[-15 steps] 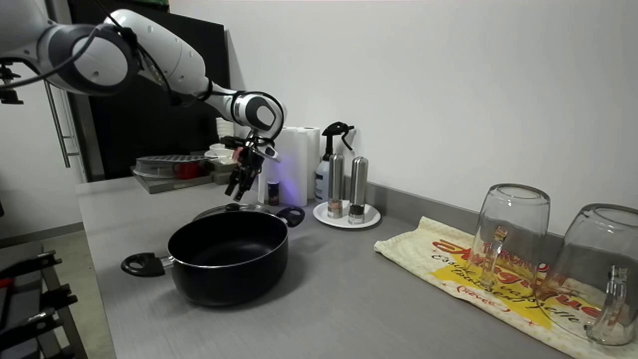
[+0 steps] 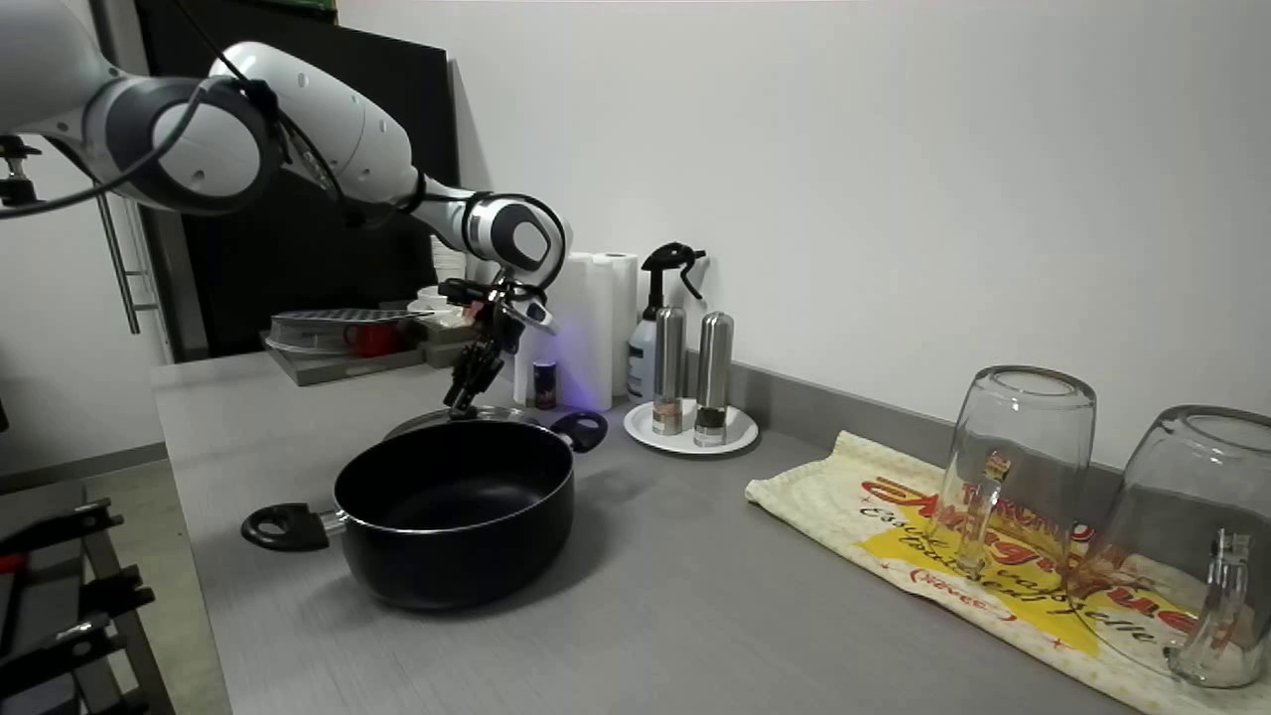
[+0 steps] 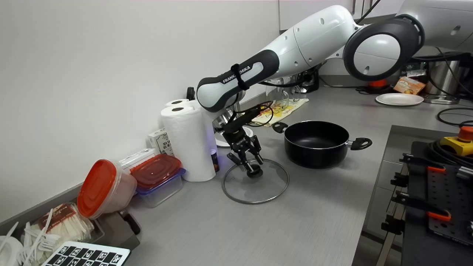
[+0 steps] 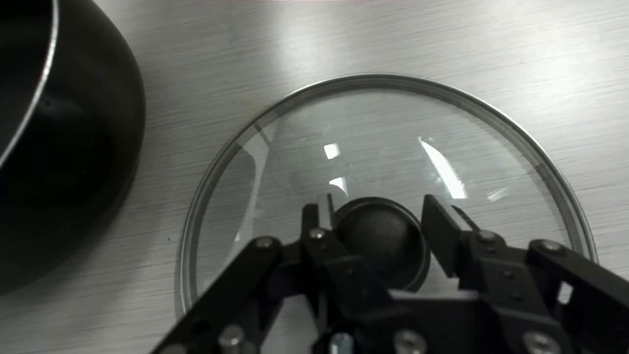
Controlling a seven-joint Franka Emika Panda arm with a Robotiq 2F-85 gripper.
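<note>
A round glass lid (image 3: 275, 186) with a steel rim lies flat on the counter, its black knob (image 4: 377, 236) upward. My gripper is low over the lid with its fingers apart, one on each side of the knob. They stand close to it, and I cannot tell whether they touch it. In exterior view 1 the pot hides most of the lid. Beside the lid stands an empty black two-handled pot (image 2: 453, 524), uncovered.
Paper towel rolls (image 3: 188, 146) and a small dark jar (image 2: 544, 385) stand by the wall near the gripper. A white plate (image 2: 741, 429) holds two steel mills. Glass mugs (image 2: 1013, 465) rest upside down on a cloth. The counter's front is clear.
The gripper has come down from above the lid, so its fingers are now at the knob. Pot and lid look unmoved.
</note>
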